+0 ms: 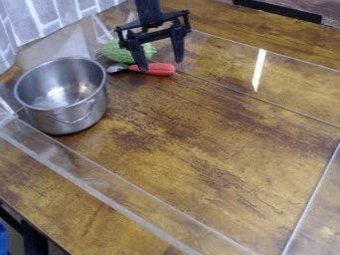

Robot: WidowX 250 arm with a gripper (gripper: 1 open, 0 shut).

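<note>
My black gripper hangs at the top centre, fingers apart and open, just over a red-handled utensil and a green leafy object on the wooden table. Nothing shows between the fingers. A steel pot stands at the left.
Clear plastic panels edge the wooden table, whose middle and right are bare. A pale curtain hangs at the back left.
</note>
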